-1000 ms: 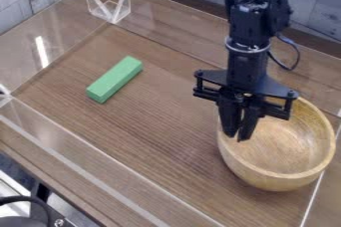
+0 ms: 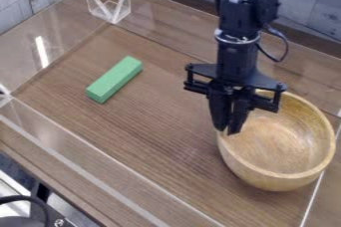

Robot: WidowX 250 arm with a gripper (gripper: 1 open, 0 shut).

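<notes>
My black gripper hangs at centre right, its fingers pointing down over the left rim of a wide tan bowl. I cannot tell whether it is open or shut, or whether it touches the rim. A green block lies on the wooden table to the left.
A clear plastic piece stands at the back left. A wall runs along the back right. The table is otherwise clear left of the bowl and in front of the green block. A dark cable shows in the bottom left corner.
My gripper has shifted slightly left and up from its earlier place over the bowl. The bowl and green block look unmoved.
</notes>
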